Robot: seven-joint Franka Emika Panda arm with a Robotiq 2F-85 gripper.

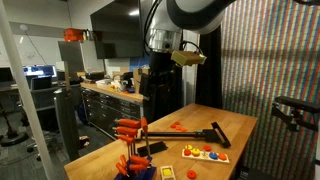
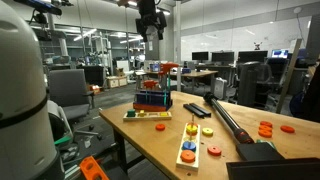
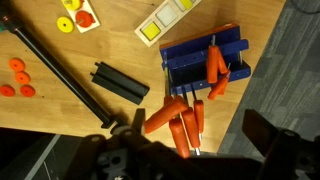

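Observation:
My gripper stands open above the table, its two dark fingers wide apart at the lower left and right of the wrist view. Below and between them, several orange-handled tools [image 3: 180,137] stand or lean in a dark blue rack [image 3: 208,48]. No tool is held, and a gap shows between the gripper and the handles in exterior view 1, where the gripper [image 1: 156,82] hangs above the orange handles [image 1: 129,130]. From the other side, the rack [image 2: 152,99] stands at the table's far left part.
Around the rack lie a wooden strip with yellow squares [image 3: 168,18], a black block [image 3: 120,82], a long black bar [image 3: 62,72] and red discs [image 3: 17,64]. A pale board with coloured discs [image 2: 189,145] sits nearer the table's front. Bare wood remains at the far right [image 1: 205,116].

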